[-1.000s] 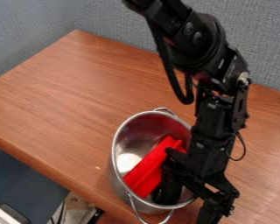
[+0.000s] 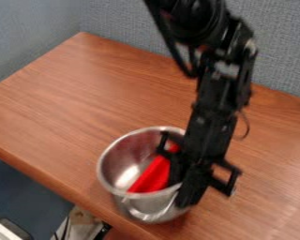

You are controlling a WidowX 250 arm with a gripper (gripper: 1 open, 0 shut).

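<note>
A steel pot (image 2: 123, 150) stands near the front edge of the wooden table, with a red object (image 2: 150, 175) lying inside it. My black gripper (image 2: 191, 178) reaches down over the right side of the pot, beside the red object, partly hiding it. Whether its fingers are open or shut on anything is unclear.
The wooden table (image 2: 65, 94) is clear to the left and behind the pot. A grey partition stands along the back and left. Cables and a pale object lie below the table at the lower left.
The arm has risen and shifted slightly back from the front of the pot. The pot now sits a little differently, and further to the left.
</note>
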